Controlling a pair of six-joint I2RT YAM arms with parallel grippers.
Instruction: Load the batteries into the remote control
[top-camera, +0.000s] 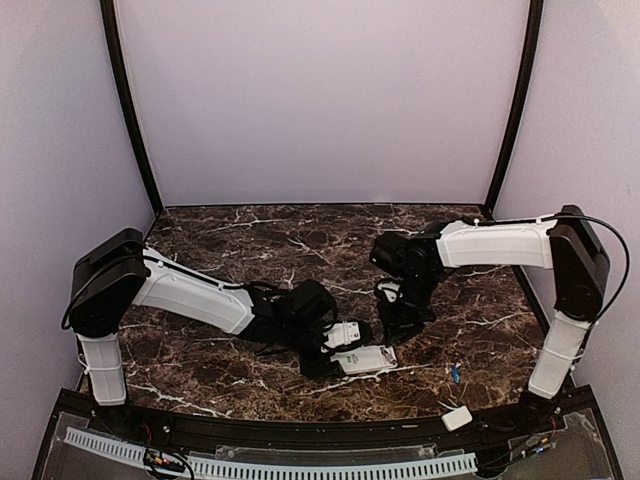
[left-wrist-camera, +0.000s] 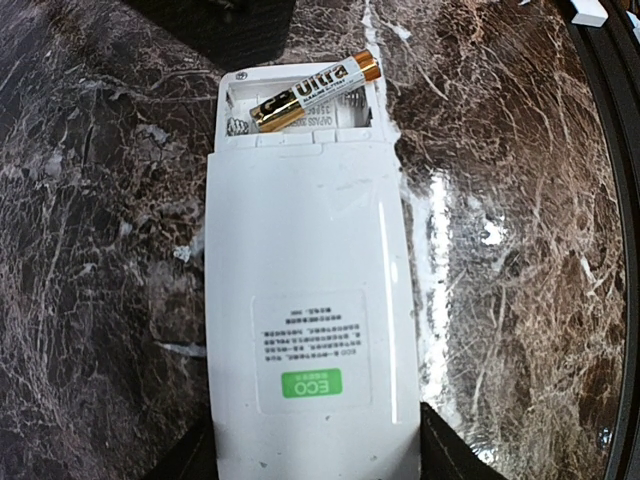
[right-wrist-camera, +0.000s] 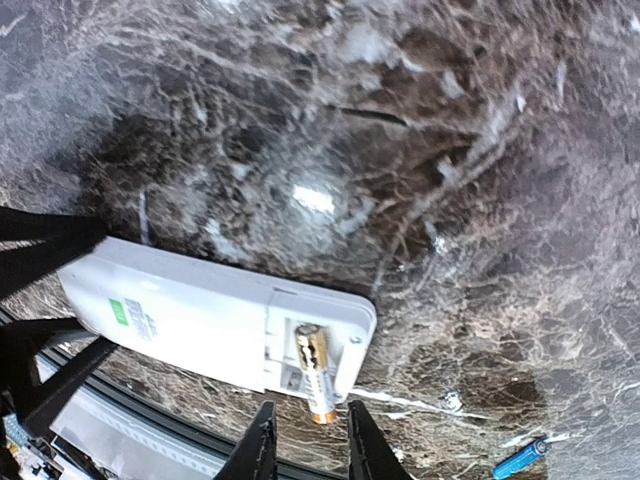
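The white remote control (left-wrist-camera: 310, 240) lies back side up on the dark marble table, its battery compartment (left-wrist-camera: 240, 105) uncovered. An orange-and-black battery rests askew across that compartment, one end inside and the other on or over the side rim; in the right wrist view the battery (right-wrist-camera: 315, 372) juts past the remote's edge. My left gripper is shut on the far end of the remote. My right gripper is partly open and empty, with its fingers (right-wrist-camera: 262, 440) apart from the battery. A blue battery (right-wrist-camera: 520, 458) lies loose to the right.
The small white battery cover (top-camera: 457, 418) sits at the table's front edge, near the dark frame rail (top-camera: 300, 434). Behind the arms, the marble table (top-camera: 300, 235) is clear.
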